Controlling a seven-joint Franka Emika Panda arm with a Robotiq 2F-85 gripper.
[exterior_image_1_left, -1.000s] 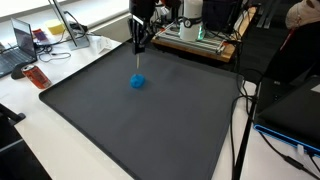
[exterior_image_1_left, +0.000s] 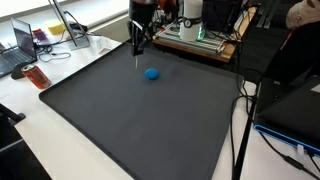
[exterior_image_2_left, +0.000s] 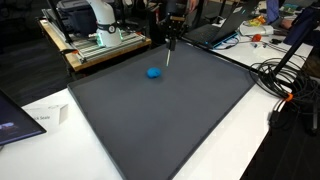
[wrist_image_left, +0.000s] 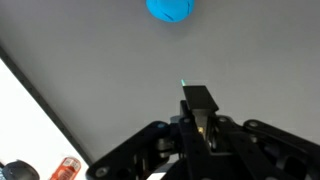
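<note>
A bright blue ball (exterior_image_1_left: 152, 74) (exterior_image_2_left: 153, 72) rests on the dark grey mat (exterior_image_1_left: 140, 120). In the wrist view the ball (wrist_image_left: 171, 9) is cut by the top edge, beyond my fingers. My gripper (exterior_image_1_left: 138, 48) is over the mat's far part, shut on a thin pale stick (exterior_image_1_left: 137, 61) (exterior_image_2_left: 168, 57) that points down. From the wrist, only the stick's greenish tip (wrist_image_left: 183, 82) shows past the black fingers. A gap separates stick and ball in all three views. Whether the stick touches the mat is unclear.
An orange-red can (exterior_image_1_left: 37, 76) stands just off the mat, near a laptop (exterior_image_1_left: 14, 58). A white container (exterior_image_1_left: 100, 44) is behind the mat's far edge. Black cables (exterior_image_2_left: 290, 85) lie beside the mat. The mat's near part is bare.
One second ago the ball was beside the stick's lower end. It has shifted right in exterior view 1 over the last second. The gripper has barely moved.
</note>
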